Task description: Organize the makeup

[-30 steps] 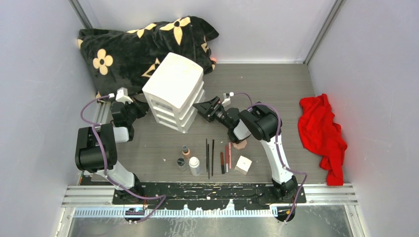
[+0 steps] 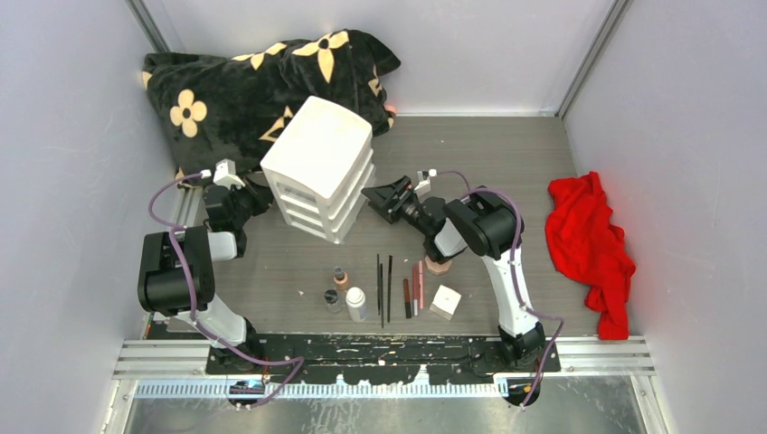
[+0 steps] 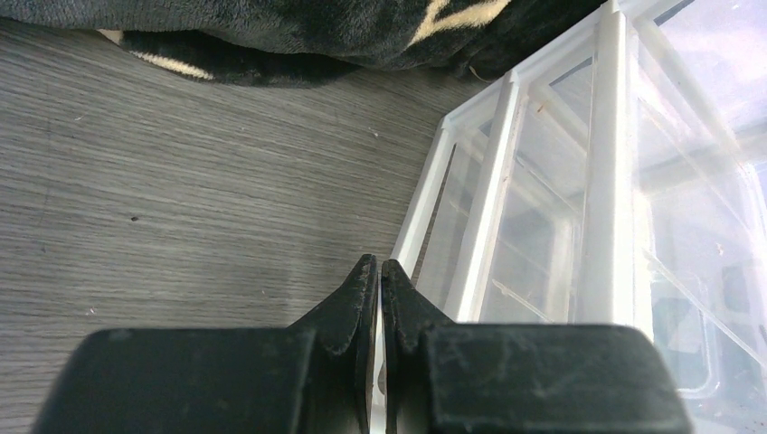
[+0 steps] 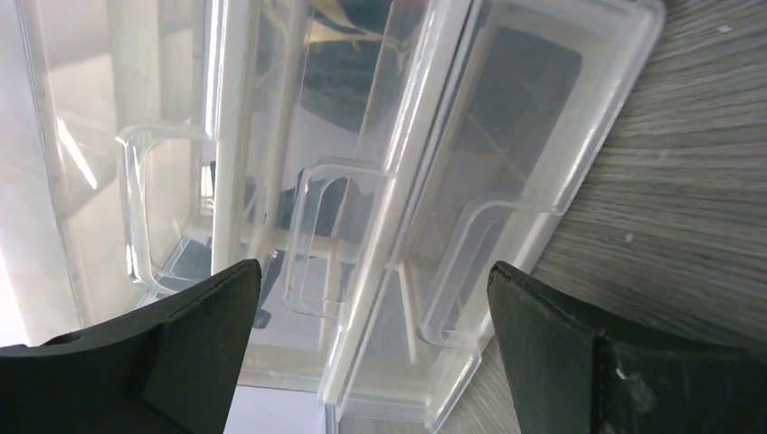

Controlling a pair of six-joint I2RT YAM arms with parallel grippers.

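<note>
A white drawer organizer [image 2: 315, 145] with clear drawers stands at the back centre. My left gripper [image 2: 264, 199] is at its left side; in the left wrist view its fingertips [image 3: 366, 271] are close together beside the drawer edges, with nothing visible between them. My right gripper [image 2: 371, 197] is at the organizer's right side, open around nothing, facing clear drawer handles [image 4: 335, 172]. In front lie several dark pencils [image 2: 379, 280], several pink and red tubes [image 2: 407, 294], a white bottle [image 2: 357, 305], a small foundation bottle [image 2: 340, 278], a dark-capped bottle [image 2: 333, 301] and a pale box [image 2: 445, 302].
A black patterned cushion [image 2: 208, 108] lies behind the organizer. A red cloth [image 2: 583, 244] is at the far right. A round pink item [image 2: 439, 267] lies under the right arm. The back-right floor is clear.
My right gripper has drawn back slightly to the right, away from the organizer. The left arm and organizer look unchanged.
</note>
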